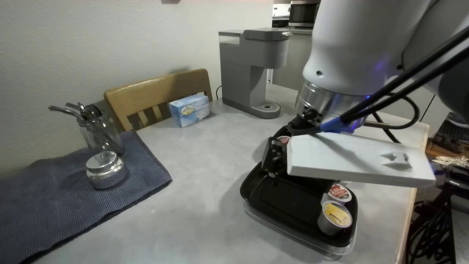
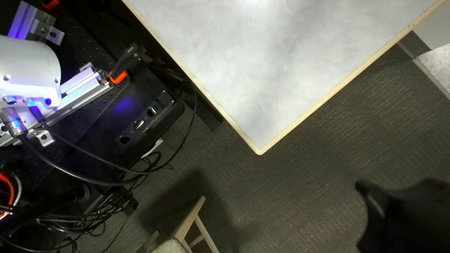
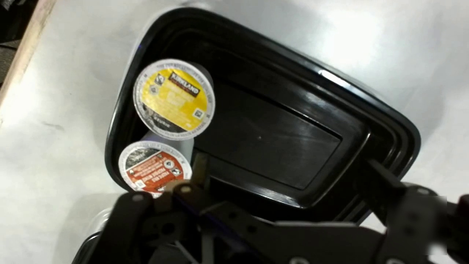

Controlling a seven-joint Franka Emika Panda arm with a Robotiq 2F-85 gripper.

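Two coffee pods stand side by side at one end of a black tray (image 3: 263, 132). One has a yellow lid (image 3: 173, 101), the other a red lid (image 3: 154, 169). My gripper is open over the tray, its fingers wide apart with nothing held between them. In the wrist view the left finger (image 3: 201, 169) appears right beside the red-lidded pod; whether they touch I cannot tell. The right finger (image 3: 387, 176) is over the tray's opposite end. From exterior view 1, the white plate on the wrist hides part of the gripper.
Behind the near tray, a second black tray (image 1: 281, 130) is mostly covered by my arm. A grey coffee maker (image 1: 239, 70) and a blue tea box (image 1: 189, 110) stand farther back. On the left are a glass jar of utensils (image 1: 101, 134) and a silver-lidded jar (image 1: 105, 171). Mid-table is clear.
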